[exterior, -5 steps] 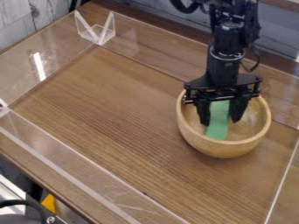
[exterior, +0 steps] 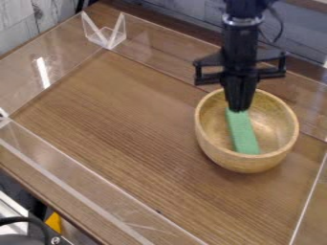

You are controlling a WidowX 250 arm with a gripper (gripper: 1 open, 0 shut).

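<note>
A round wooden bowl (exterior: 276,136) sits on the right part of the wooden table, with a flat green object (exterior: 240,131) lying in it. My black gripper (exterior: 240,84) is raised just above the bowl's back rim, blurred by motion. It looks shut, with nothing visible between its fingers.
The wooden table (exterior: 102,144) is mostly clear across its left and front. A clear plastic wire-like holder (exterior: 105,31) stands at the back left. A wall edge runs along the back, behind the arm.
My gripper has risen up and back out of the bowl, uncovering the green object, which stays in the bowl.
</note>
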